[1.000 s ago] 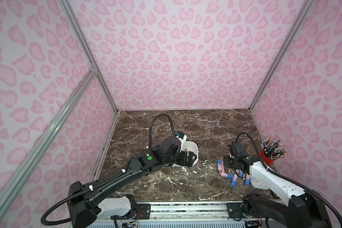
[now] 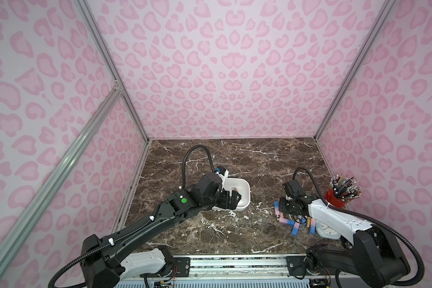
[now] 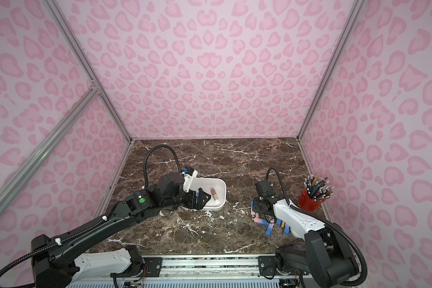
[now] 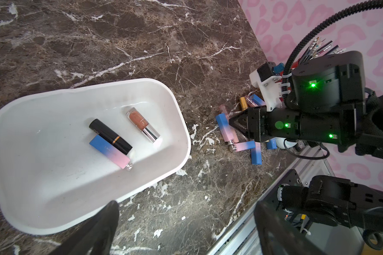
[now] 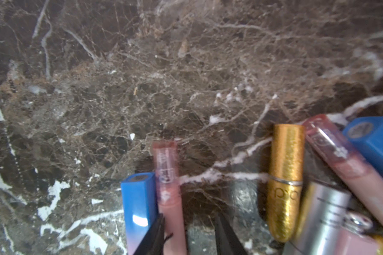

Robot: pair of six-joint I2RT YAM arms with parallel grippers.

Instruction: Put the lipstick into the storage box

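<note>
The white storage box holds a black lipstick, a blue-pink lipstick and a tan glossy tube. My left gripper hovers by it, open and empty. My right gripper is down in the lipstick pile at right, part open, its fingertips beside a pink tube next to a blue lipstick; whether it touches the tube is unclear. A gold lipstick and several others lie to the right.
A red cup of pens stands at the back of the pile, against the right side. The back of the marble table and the space between box and pile are mostly clear.
The right arm has shifted slightly left over the lipsticks. My left gripper has drawn slightly left over the box.
</note>
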